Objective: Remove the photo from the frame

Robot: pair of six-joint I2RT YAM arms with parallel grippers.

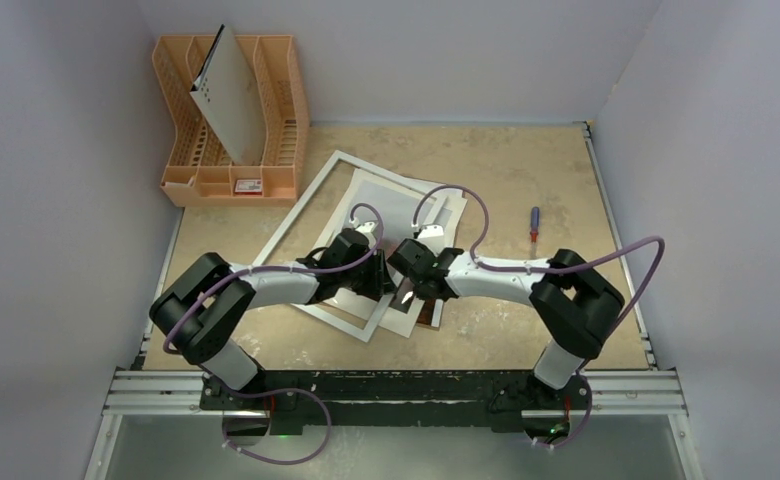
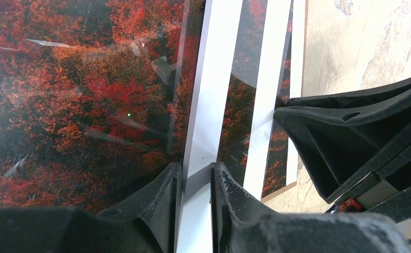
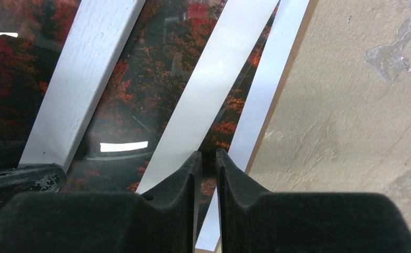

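A white frame [image 1: 306, 200] lies over white-bordered sheets [image 1: 366, 195] and a red autumn-forest photo [image 2: 71, 89] with a glossy pane. My left gripper is on a white bar [image 2: 218, 63], fingertips at either side of it; whether it grips is unclear. My right gripper has its fingertips, slightly apart, over the dark strip between a white border [image 3: 201, 105] and the outer white-edged print [image 3: 261, 89]. From above, the two grippers are close together over the lower right of the stack, hiding part of it.
An orange file organizer [image 1: 286, 185] with a white binder [image 1: 228, 100] stands at the back left. A screwdriver [image 1: 534, 225] lies to the right. Bare tabletop is free at the back right and front.
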